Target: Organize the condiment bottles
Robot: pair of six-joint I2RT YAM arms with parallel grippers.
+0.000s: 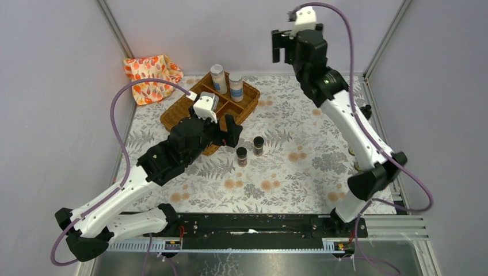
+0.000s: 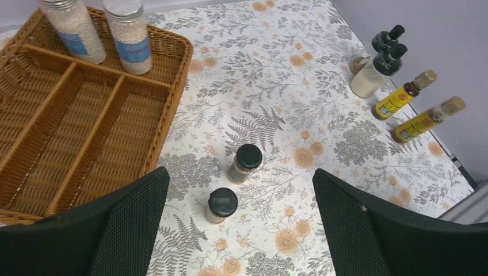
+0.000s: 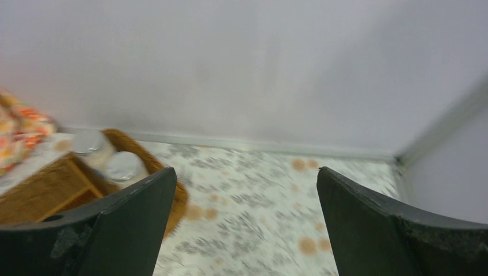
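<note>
Two tall jars with blue labels stand upright at the far end of the wicker basket: a left jar (image 1: 218, 79) and a right jar (image 1: 236, 87). Most of the other compartments of the basket (image 2: 183, 63) look empty. On the cloth right of it are two small black-capped shakers, one nearer (image 2: 222, 203) and one farther (image 2: 245, 163). Two black-topped bottles (image 2: 368, 79) and two yellow-labelled bottles (image 2: 396, 102) stand along the right side. My left gripper (image 1: 226, 138) hovers open over the basket's near edge, empty. High at the back, my right gripper (image 1: 283, 48) is open and empty.
An orange-patterned cloth bag (image 1: 152, 77) lies at the back left. Grey walls (image 1: 426, 115) close in the sides and back. The middle of the patterned tablecloth (image 1: 293, 172) holds the two shakers. My right arm covers most of the right-hand bottles from above.
</note>
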